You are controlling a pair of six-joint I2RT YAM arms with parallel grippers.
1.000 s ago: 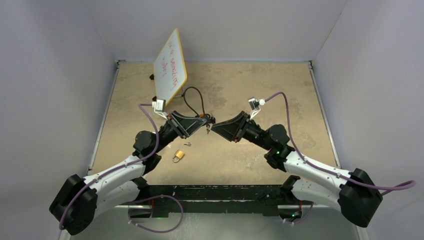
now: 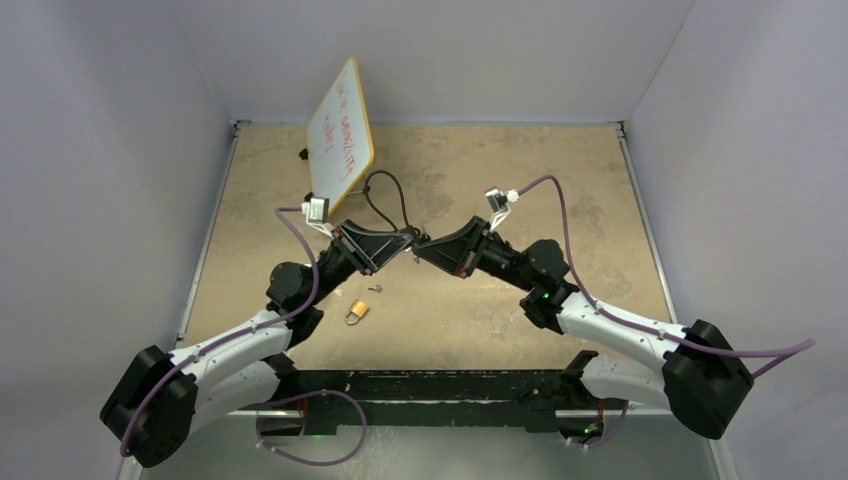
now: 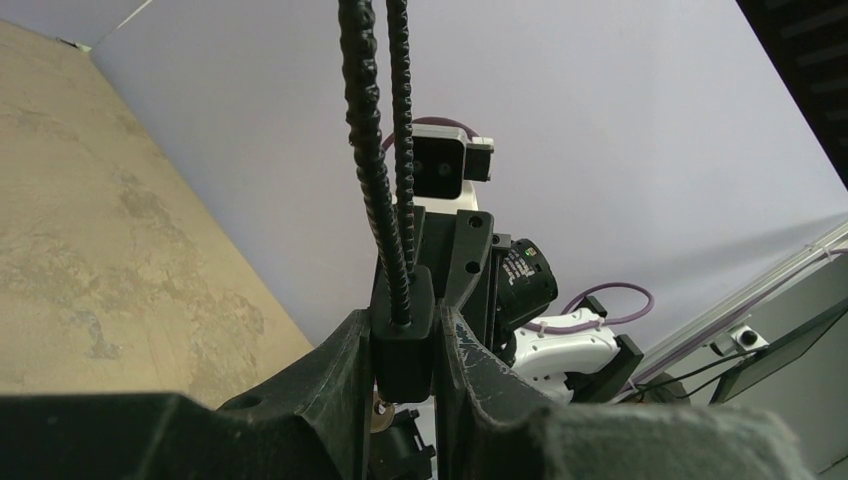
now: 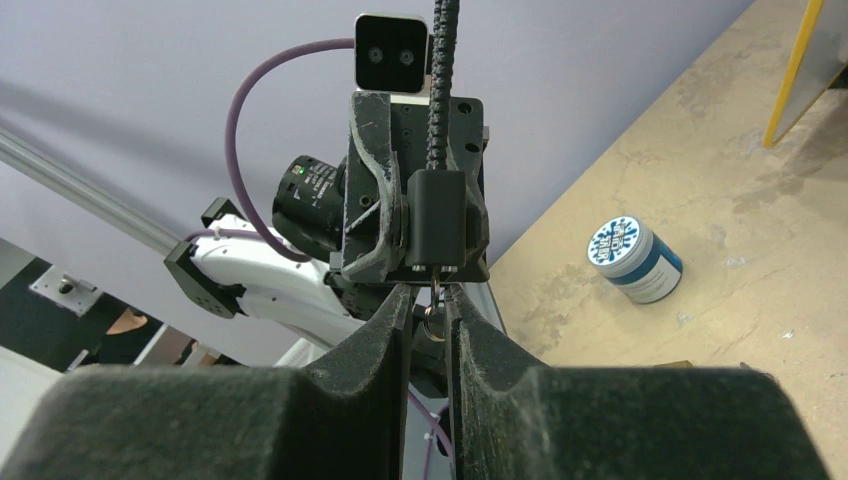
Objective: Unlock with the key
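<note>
A black cable lock with a ribbed loop hangs in my left gripper, which is shut on its body. The top view shows the loop at the middle, where both grippers meet. In the right wrist view a key sticks down from the lock body, its ring between the fingertips of my right gripper, which are nearly closed; whether they grip it is unclear. A small loose key and a brass padlock lie on the table below my left arm.
A whiteboard with red writing stands at the back left. A blue-lidded tub lies on the table in the right wrist view. The back right of the table is clear.
My right gripper has moved left and toward the back, up to the lock and key held by my left gripper. My left arm is almost unmoved.
</note>
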